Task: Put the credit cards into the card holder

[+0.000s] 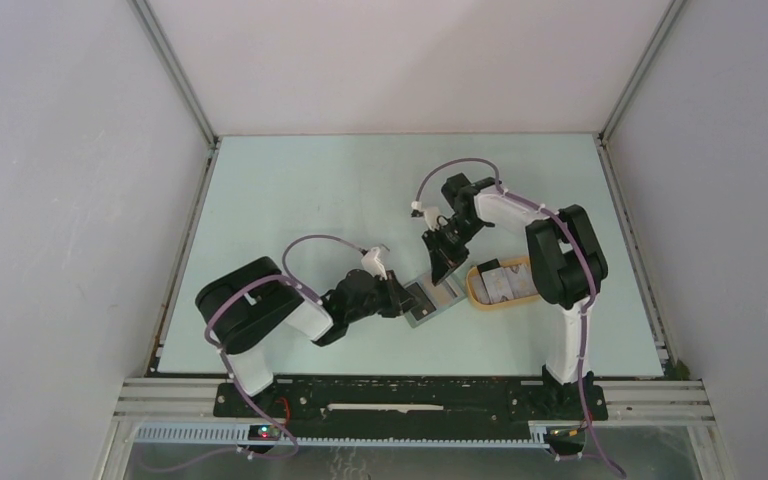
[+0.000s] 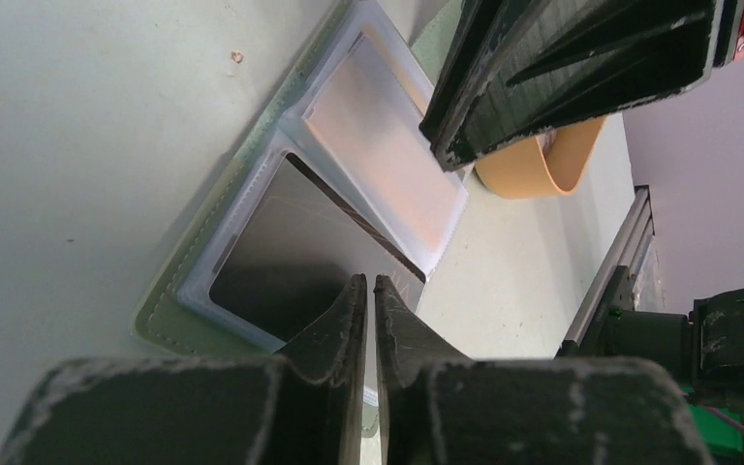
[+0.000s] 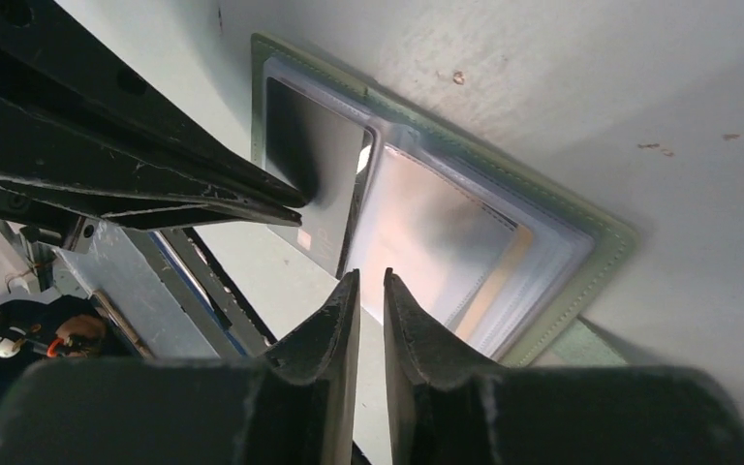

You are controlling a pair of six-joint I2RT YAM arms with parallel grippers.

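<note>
The open card holder [image 1: 419,321] lies flat on the table, grey-green with clear sleeves. A dark card [image 3: 302,145] lies in one sleeve, and a pale card [image 3: 426,228] lies in the sleeve beside it. At the holder's left side is my left gripper [image 1: 406,301], its tips over the dark card in the right wrist view. My right gripper [image 1: 436,279] is above the holder's upper part, near the pale card in the left wrist view. Both grippers are shut to a narrow slit. I see no card between the left fingers or the right fingers [image 3: 345,315].
Right of the holder stands a tan basket [image 1: 505,305] with a few flat items [image 1: 508,284] in it, under the right arm. The table [image 1: 310,190] is clear at the back and in front of the holder.
</note>
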